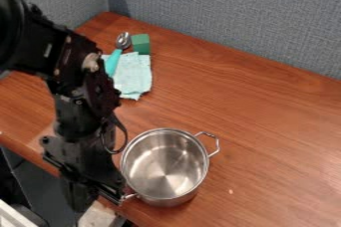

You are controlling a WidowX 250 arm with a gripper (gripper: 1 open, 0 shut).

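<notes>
My black gripper (94,186) reaches down at the table's front left edge, beside the left side of a steel pot (167,166) with two wire handles. Its fingertips are low by the pot's near handle; they are dark and partly hidden, so I cannot tell whether they are open, shut, or touching it.
At the back left lie a pale blue cloth (132,77), a green sponge (140,43) and a utensil with a turquoise handle (112,62). The wooden table (253,102) is clear to the right, bounded by grey padded walls (226,17).
</notes>
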